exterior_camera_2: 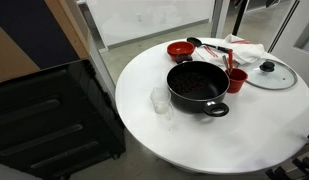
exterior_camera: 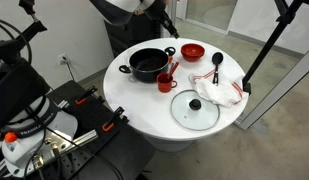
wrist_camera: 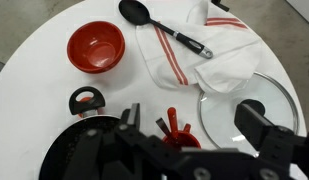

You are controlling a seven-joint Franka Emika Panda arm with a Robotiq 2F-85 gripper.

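Note:
My gripper hangs above the round white table, its two dark fingers wide apart with nothing between them. Below it in the wrist view, a red mug [exterior_camera: 165, 84] holds red-handled utensils [wrist_camera: 172, 121]; the fingers partly cover the mug. Beside the mug is a black two-handled pot [exterior_camera: 149, 66], uncovered, its inside dark. A red bowl [wrist_camera: 96, 47] sits farther back. The black spoon [wrist_camera: 135, 12] lies with its handle over a white towel [wrist_camera: 162, 55] with red stripes. A glass lid with a black knob [exterior_camera: 195, 105] rests flat on the table.
A whitish translucent thing [exterior_camera_2: 161, 101] lies left of the pot in the second exterior view; what it is, I cannot tell. The front part of the table [exterior_camera: 144, 115] is bare. A black drawer cabinet [exterior_camera_2: 54, 115] stands apart from the table.

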